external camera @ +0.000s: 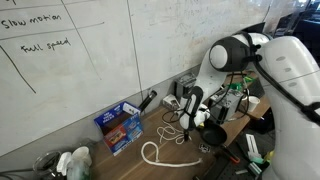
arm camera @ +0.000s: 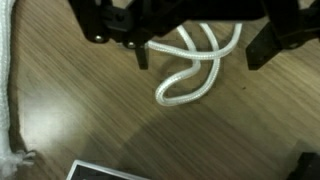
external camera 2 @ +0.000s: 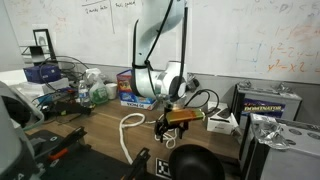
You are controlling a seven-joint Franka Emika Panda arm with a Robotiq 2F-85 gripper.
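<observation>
In the wrist view, a white cord point(arm camera: 188, 98) lies in a loop on the wooden table, below and between the fingers of my gripper. The fingers stand wide apart and hold nothing. A second, thicker white rope point(arm camera: 5, 90) with a frayed end runs along the left edge of that view. From outside, my gripper point(external camera 2: 168, 124) points down close over the tabletop, with cord around it. The thicker rope point(external camera 2: 127, 122) curves across the table beside it. Whether the fingertips touch the table cannot be told.
A black pan point(external camera 2: 196, 163) sits close to the gripper. A metal toaster-like box point(external camera 2: 272, 150) stands at the right, and a blue and red box point(external camera: 120, 126) is near the wall. A dark flat object with a pale edge point(arm camera: 95, 172) lies low in the wrist view. Bare table point(external camera: 125, 165) shows left of the rope.
</observation>
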